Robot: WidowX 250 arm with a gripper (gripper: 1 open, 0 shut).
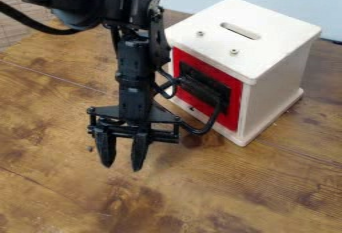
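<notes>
My black gripper [123,149] hangs low over the wooden table, left of a white box, its two fingers pointing down and apart with nothing between them. The white box [267,92] has a slot and two screws on top, and a red front [233,114] with a dark recessed panel and a black bar handle that sticks out.
The bare wooden table [80,197] is clear in front of and left of the gripper, and to the right of the box. A pale wall stands behind.
</notes>
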